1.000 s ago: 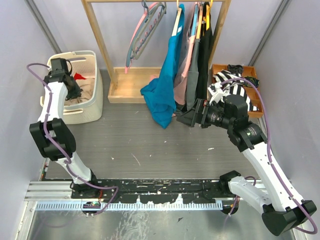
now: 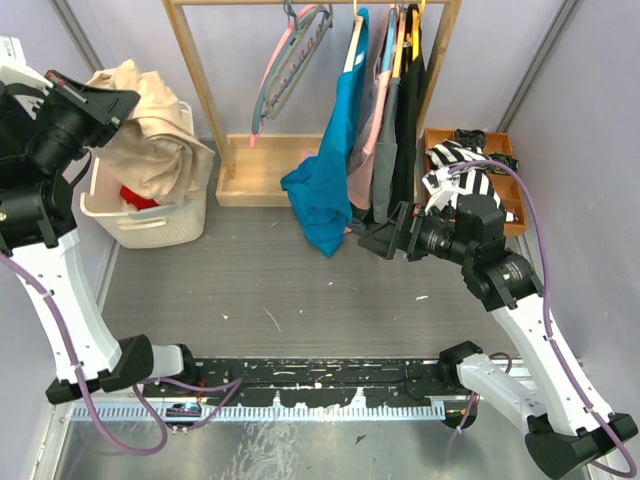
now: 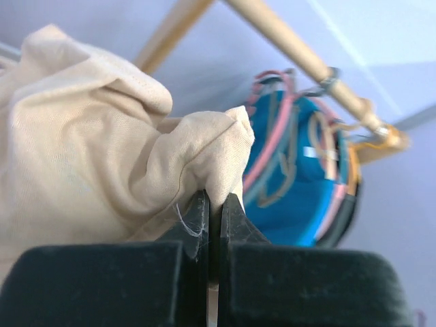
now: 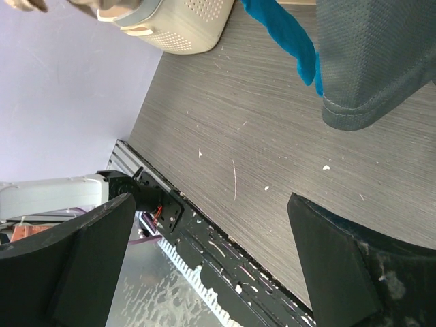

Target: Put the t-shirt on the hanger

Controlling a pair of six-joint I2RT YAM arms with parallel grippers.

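Observation:
A bunched beige t shirt (image 2: 158, 150) hangs from my left gripper (image 2: 122, 108), raised over the laundry basket (image 2: 160, 230) at the upper left. In the left wrist view a fold of the t shirt (image 3: 136, 157) is pinched between the shut fingers. Empty hangers (image 2: 292, 70), grey and pink, dangle from the rack's rail to the right of the shirt, apart from it. My right gripper (image 2: 385, 238) is open and empty, in front of the hung clothes; bare floor shows between its fingers in the right wrist view.
On the wooden rack (image 2: 205, 85) hang a blue garment (image 2: 335, 160) and several others. An orange-brown box (image 2: 512, 205) with striped cloth stands at the right. Something red (image 2: 138, 200) lies in the basket. The grey floor (image 2: 270, 290) in the middle is clear.
My left gripper has risen out of the basket, bringing the beige t shirt up with it. The right arm has hardly moved.

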